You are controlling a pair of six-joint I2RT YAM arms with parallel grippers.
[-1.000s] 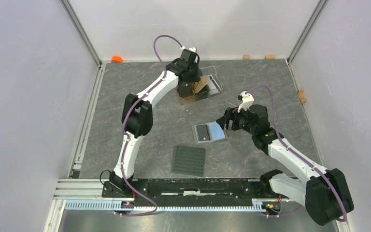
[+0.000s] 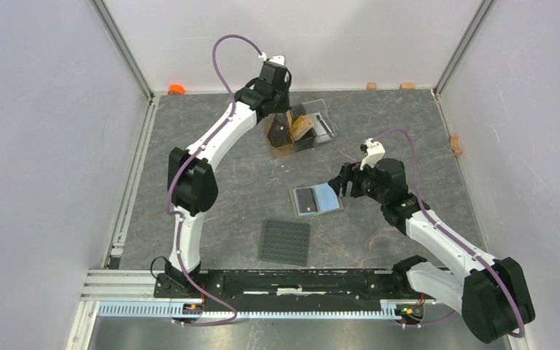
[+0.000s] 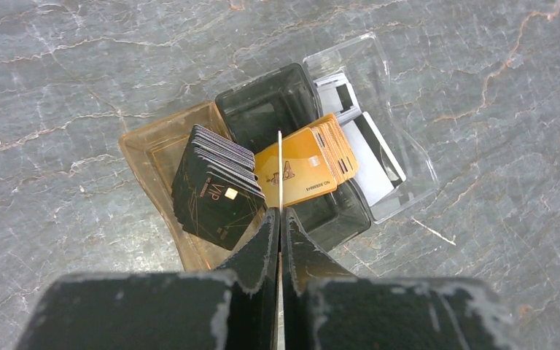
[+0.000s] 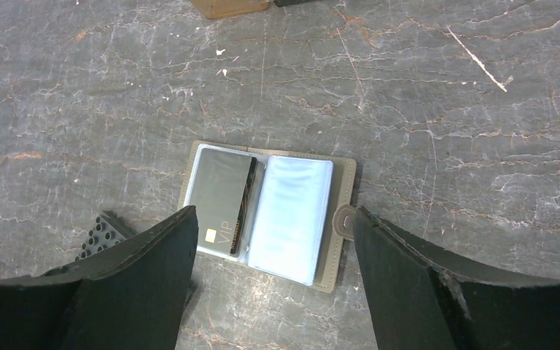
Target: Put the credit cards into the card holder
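Note:
My left gripper is shut on a thin card (image 3: 281,164), seen edge-on as a pale line. It hangs above the bins; its face hardly shows. Beneath it, black VIP cards (image 3: 215,197) lean in the amber bin (image 3: 146,157), and gold cards (image 3: 310,162) lie across the dark bin (image 3: 262,86). White cards (image 3: 375,160) lie in the clear bin (image 3: 415,164). The open card holder (image 4: 344,182) lies flat on the table, with a black VIP card (image 4: 219,193) in its left side and a pale blue right side. Over it my right gripper is open and empty.
A dark ribbed mat (image 2: 286,242) lies near the front edge, left of the holder. Table surface (image 2: 226,189) is free between bins and mat. An orange object (image 2: 176,89) sits at the back left edge.
The left arm has drawn back slightly to the left and towards the back of the table, rising from the bins, and a gold strip now shows below its gripper. The right arm and holder look unchanged.

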